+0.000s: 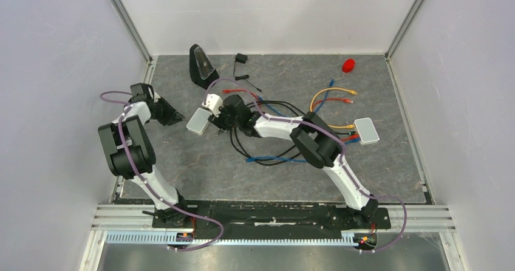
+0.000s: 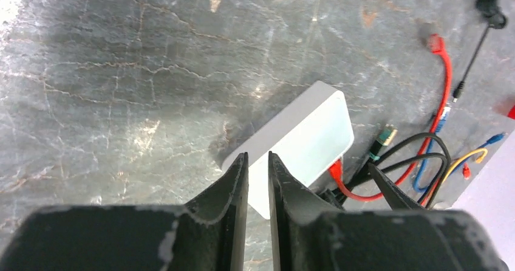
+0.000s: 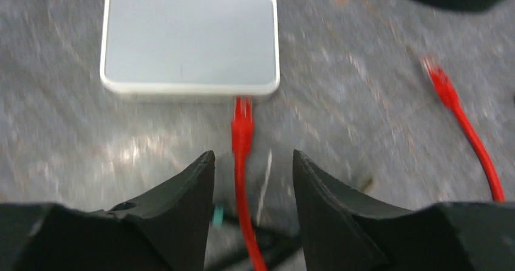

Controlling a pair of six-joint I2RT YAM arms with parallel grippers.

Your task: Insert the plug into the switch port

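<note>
The white switch box [image 1: 198, 121] lies left of centre. In the right wrist view the red plug [image 3: 242, 128] meets the near long side of the box [image 3: 188, 37], in line with it; how deep it sits is blurred. My right gripper is above that plug's cable, part open, its fingers apart on either side with nothing visibly gripped. In the left wrist view my left gripper is shut with nothing seen between its fingers, near the box [image 2: 303, 137]; from above, the left gripper [image 1: 178, 117] is just left of it.
A black speaker-like object [image 1: 203, 67] and an adapter [image 1: 241, 59] stand at the back. Tangled cables [image 1: 273, 160], a second white box [image 1: 366, 130] and a red object [image 1: 348, 65] occupy the centre and right. The front-left table [image 1: 164, 174] is clear.
</note>
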